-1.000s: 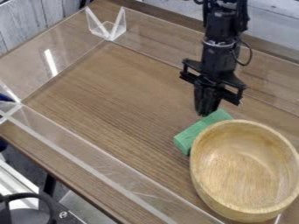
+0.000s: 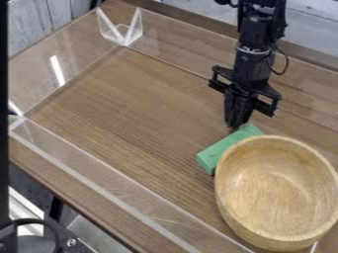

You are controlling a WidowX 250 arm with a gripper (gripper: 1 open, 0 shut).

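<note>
My gripper [image 2: 238,121] hangs over the wooden surface at the upper right, its dark fingertips just above a green block [image 2: 219,148]; whether they touch it cannot be told. The fingers look close together, with nothing visible held between them. The green block lies flat, partly hidden at its right by a large round tan bowl [image 2: 275,225], which fills the lower right.
A clear plastic piece [image 2: 121,29] stands at the back left. Dark cables or hardware [image 2: 27,239] sit at the lower left corner. The middle and left of the wooden surface [image 2: 119,119] are clear.
The arm has shifted very slightly; the block and bowl look in the same places.
</note>
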